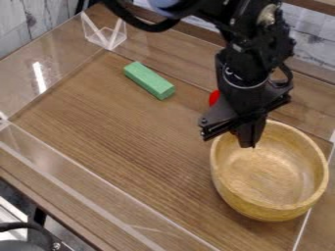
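Observation:
My black gripper (244,124) hangs over the upper-left rim of a tan bowl (267,186) at the lower right. Whether it is open or shut, or holds anything, is unclear. A red object (215,96) shows only in part behind the gripper. A green block (148,79) lies to the left on the wooden table (105,147).
A clear plastic container (104,29) stands at the top left. The middle and left of the table are otherwise bare. Dark cables or parts (23,235) sit at the bottom-left edge.

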